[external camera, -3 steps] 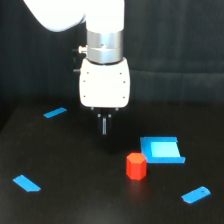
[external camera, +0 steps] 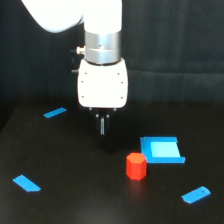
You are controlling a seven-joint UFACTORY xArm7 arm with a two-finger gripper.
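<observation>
My white gripper (external camera: 102,125) hangs from the arm above the dark table, pointing down, left of centre. Its thin dark fingers look close together and blend into the black background, so whether they are open or shut does not show. No object can be made out between them. A red-orange block (external camera: 136,166) with a hexagonal look stands on the table, lower and to the right of the fingers, apart from them. Just behind and to the right of the block lies a blue square (external camera: 150,141) with a pale light-blue inner patch (external camera: 164,149).
Blue strips lie flat on the dark table: one at the far left (external camera: 55,113), one at the near left (external camera: 26,184), one at the near right (external camera: 196,195). Left and front of the block, the surface is bare. A dark curtain (external camera: 175,60) hangs behind.
The gripper has shifted very slightly to the left. The block, the blue square and the strips lie where they were.
</observation>
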